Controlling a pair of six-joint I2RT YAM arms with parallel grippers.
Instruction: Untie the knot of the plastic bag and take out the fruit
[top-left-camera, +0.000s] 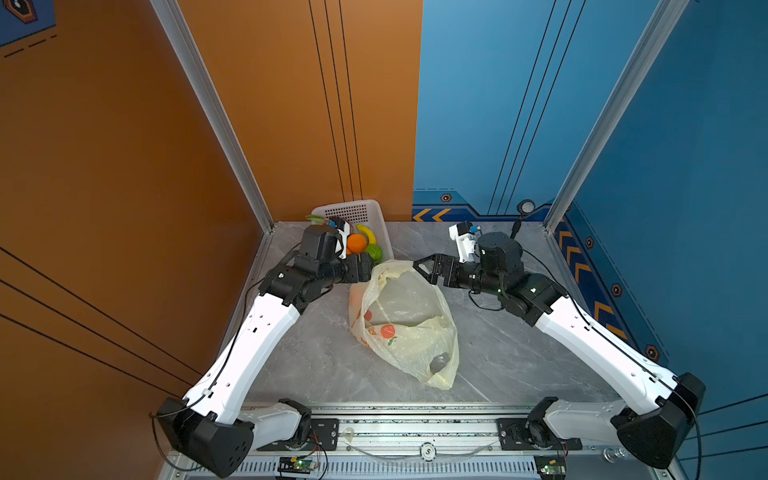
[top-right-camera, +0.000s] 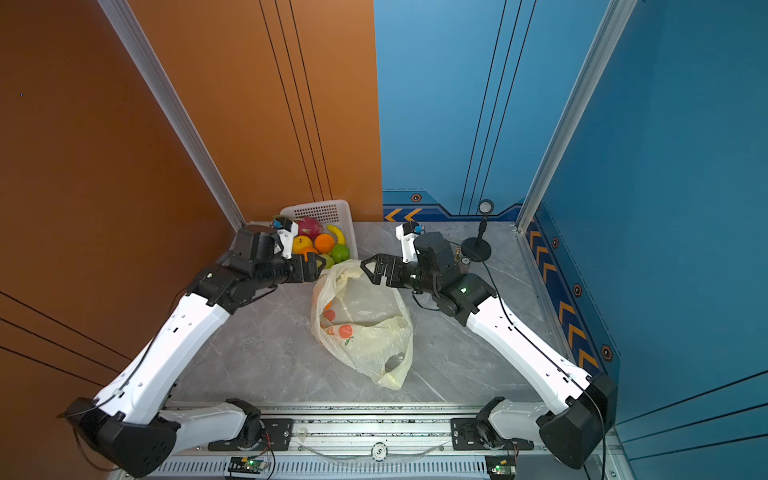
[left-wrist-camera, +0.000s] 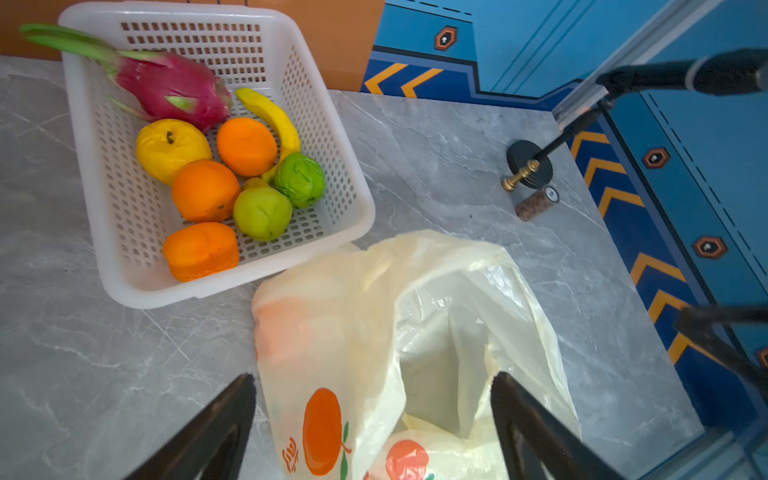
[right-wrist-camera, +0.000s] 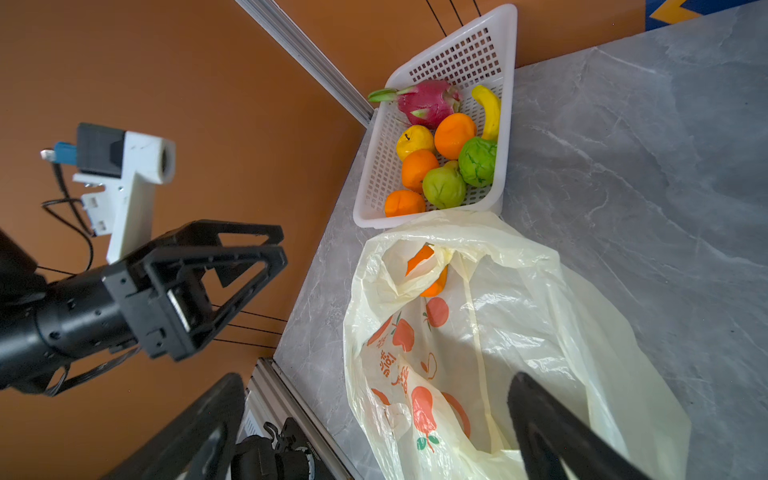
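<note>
The cream plastic bag (top-left-camera: 404, 336) lies on the table with its mouth spread wide and no knot visible; in the right wrist view an orange fruit (right-wrist-camera: 424, 260) shows at its far end. Fruit, including a dragon fruit (left-wrist-camera: 172, 88) and several oranges, fills the white basket (left-wrist-camera: 356, 208) behind it. My left gripper stands open above the bag's left side, empty. My right gripper is open over the bag's right side, nothing between its fingers.
A black stand (top-right-camera: 476, 248) with a small cylinder (left-wrist-camera: 534, 204) beside it is at the back right. The table (top-left-camera: 528, 352) is clear to the right of the bag and to its left.
</note>
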